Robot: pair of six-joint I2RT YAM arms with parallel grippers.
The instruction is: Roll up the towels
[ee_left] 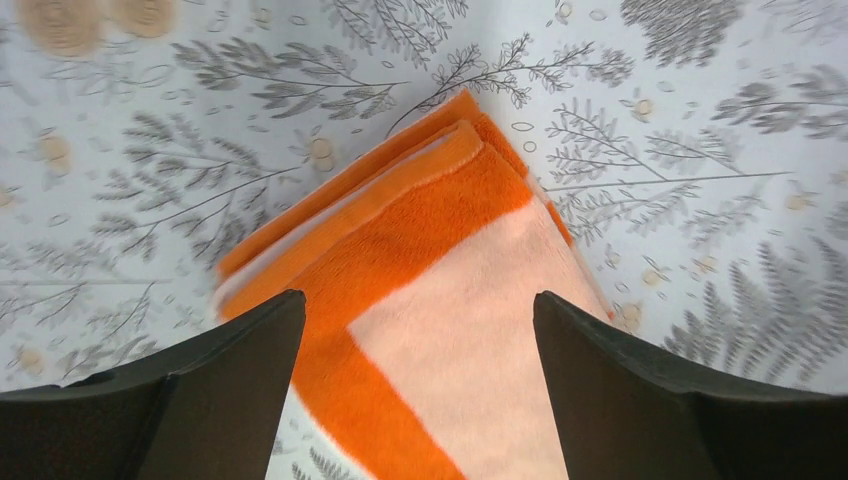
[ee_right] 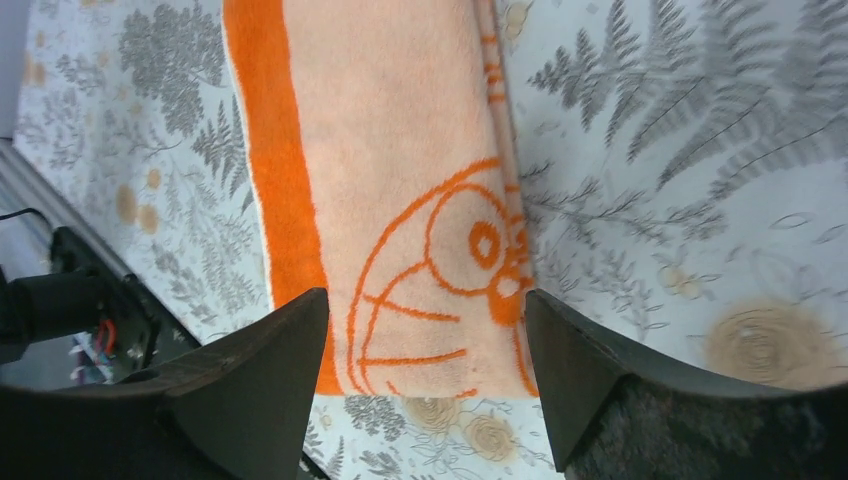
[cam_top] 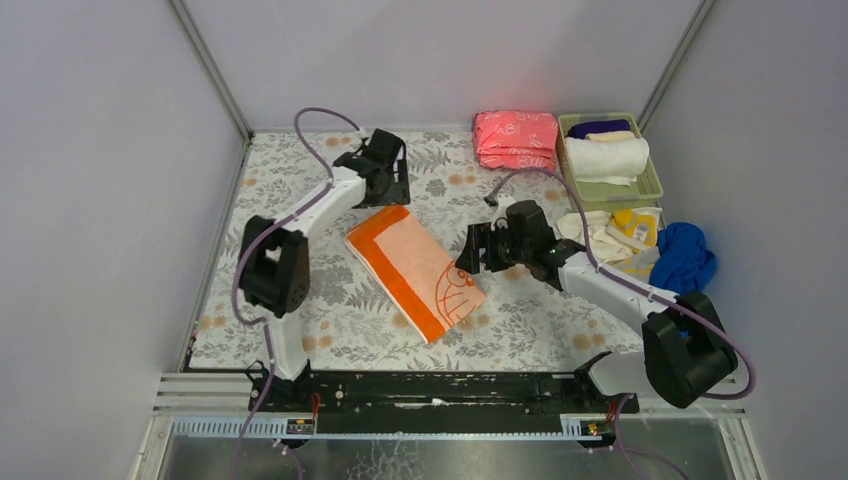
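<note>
An orange and peach folded towel [cam_top: 410,270] lies flat and diagonal in the middle of the table, showing layered edges in the left wrist view. My left gripper [cam_top: 385,185] is open above its upper-left end; that towel corner [ee_left: 400,230] appears between and beyond the fingers. My right gripper [cam_top: 480,248] is open over the lower end, whose line-patterned part [ee_right: 440,290] shows between the fingertips.
A stack of pink towels [cam_top: 515,135] lies at the back, beside a green bin [cam_top: 640,190] of rolled or folded towels. Pale and yellow cloths [cam_top: 620,240] and a blue cloth [cam_top: 682,260] lie at the right. The table's left part is clear.
</note>
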